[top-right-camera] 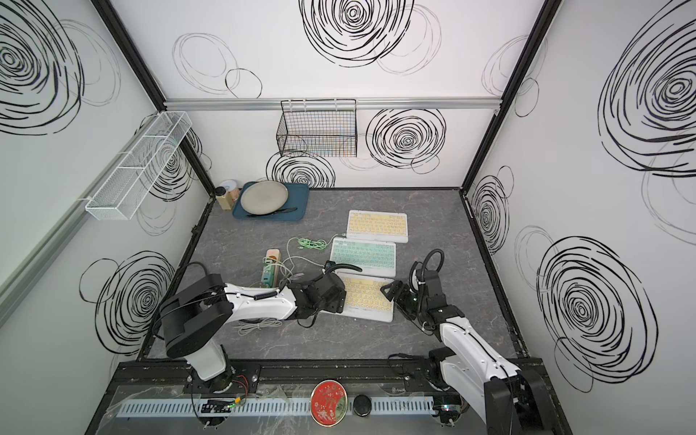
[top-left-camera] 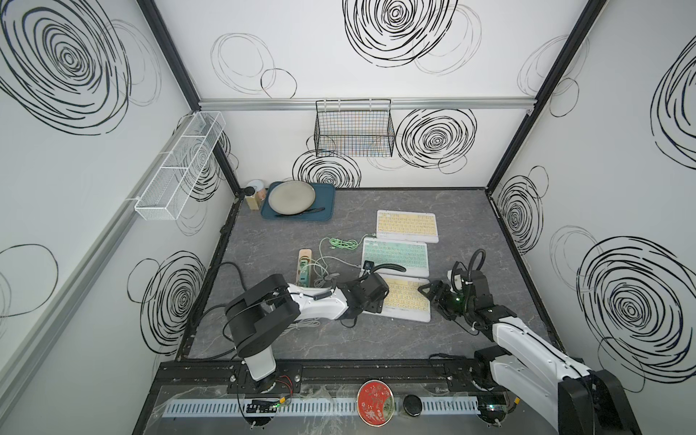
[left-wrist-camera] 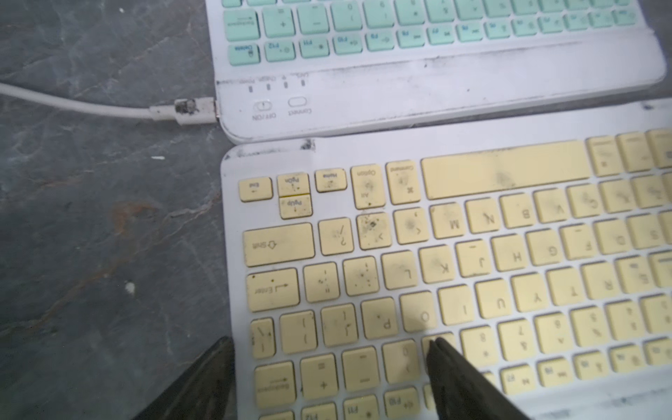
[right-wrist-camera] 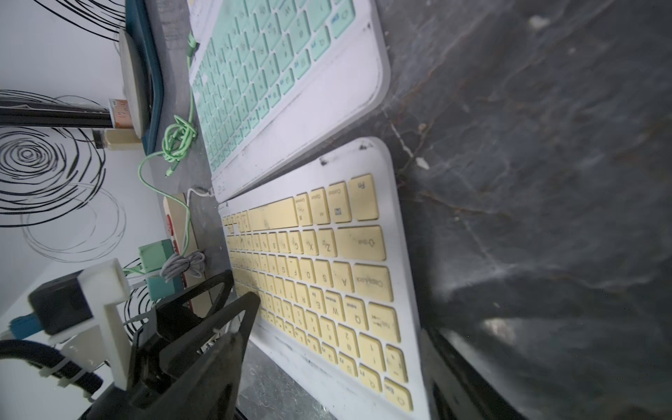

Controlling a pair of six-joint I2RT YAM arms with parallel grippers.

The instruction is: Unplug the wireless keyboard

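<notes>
The nearest keyboard, white with yellow keys [top-left-camera: 406, 295], lies on the table; its left end is partly hidden under my left arm. My left gripper stands open over that keyboard's end, fingers blurred at the bottom of the left wrist view. Over its opposite end is my right gripper, part open, with the keyboard's edge showing between the fingers; contact cannot be told. Behind lies the mint-key keyboard [top-left-camera: 395, 255], with a white cable plug [left-wrist-camera: 196, 110] seated in its side. A third, yellow-key keyboard [top-left-camera: 407, 225] is farthest back, a green cable [top-left-camera: 343, 243] near it.
A power strip [top-left-camera: 304, 261] with plugs and tangled cables stands left of the keyboards. A blue tray [top-left-camera: 324, 199] with a grey plate [top-left-camera: 291, 197] sits at the back left. Bare table lies to the right of the keyboards.
</notes>
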